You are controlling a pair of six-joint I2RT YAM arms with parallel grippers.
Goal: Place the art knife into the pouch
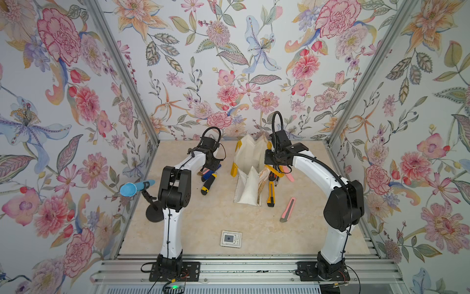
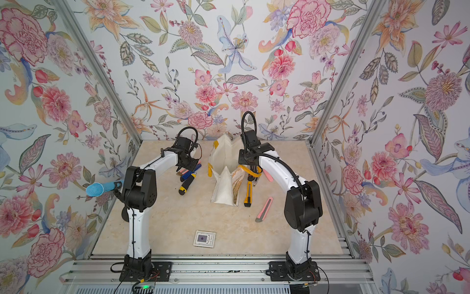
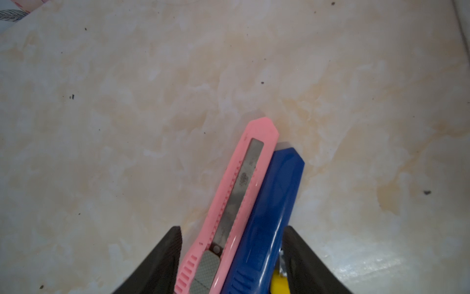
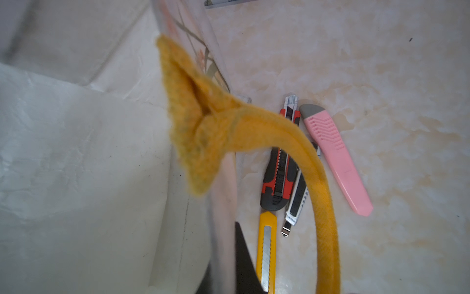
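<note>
A pink art knife (image 3: 235,201) and a blue art knife (image 3: 269,210) lie side by side on the table, their lower ends cut off by the left wrist view's edge. My left gripper is open above them, one finger (image 3: 164,254) on the pink side and the other (image 3: 301,259) on the blue side. Nothing is gripped there. The off-white pouch (image 1: 248,191) with yellow handles stands mouth-up at the table's centre. My right gripper is shut on the pouch's side wall, the thin edge passing between its fingers.
A yellow-and-black knife (image 1: 209,183) lies near the left gripper. Right of the pouch are a red-and-black knife (image 4: 279,178), a yellow knife (image 1: 271,193) and pink ones. A small white box (image 1: 231,238) sits up front; a blue desk lamp with a black base is at far left.
</note>
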